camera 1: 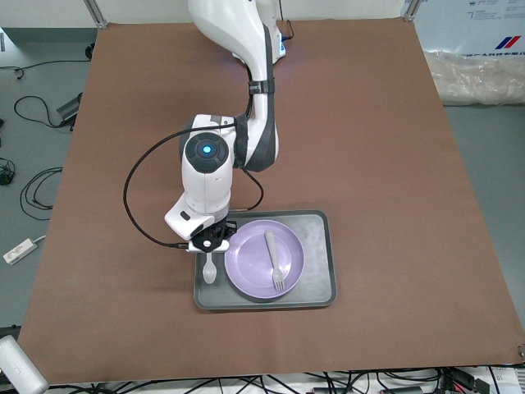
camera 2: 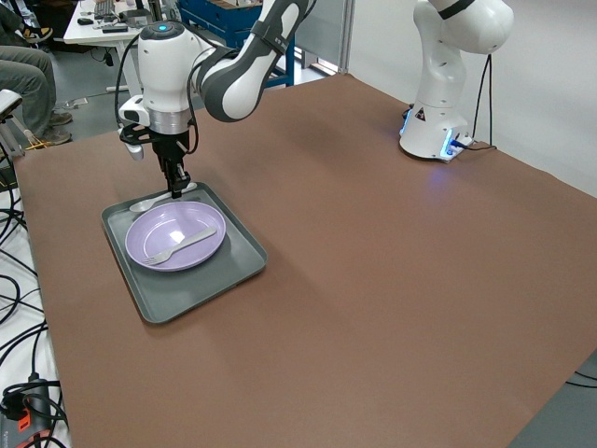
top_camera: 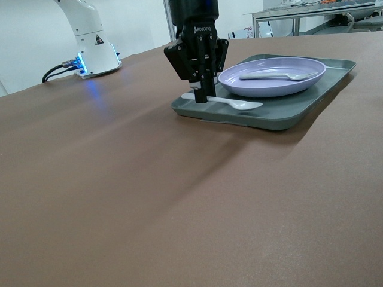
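A white spoon (top_camera: 239,104) is held in my gripper just above the grey tray (camera 1: 320,279), beside a lavender plate (camera 1: 246,267) with a white fork (camera 1: 275,263) on it. My black gripper (top_camera: 201,95) is low over the spoon's handle, its fingertips at the handle at the tray's near-left side in the top camera view; they are closed on it. In the left camera view the wrist hides the fingertips. In the right view the gripper (camera 2: 175,187) is at the back of the tray, by the spoon.
My white arm base (camera 2: 438,131) stands at the table's back, with cables. The brown table (camera 1: 369,164) is otherwise clear. Cables run along the front edge outside the table.
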